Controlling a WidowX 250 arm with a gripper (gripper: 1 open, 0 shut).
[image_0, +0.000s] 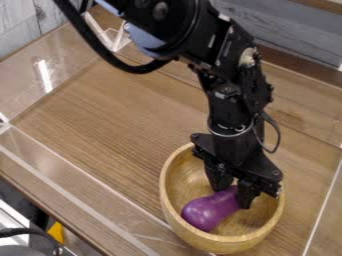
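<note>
A purple eggplant-like toy (206, 211) lies in a yellow-tan bowl (179, 183) at the lower right of the camera view. My black gripper (238, 191) reaches down into the bowl from above, its fingers at the upper right end of the purple toy. The fingertips are partly hidden, and whether they are closed on the toy is unclear.
The wooden table (94, 140) is clear to the left of the bowl and behind the arm. Its near left edge has dark items and something yellow beyond it. A pale, shiny strip runs along the far left side.
</note>
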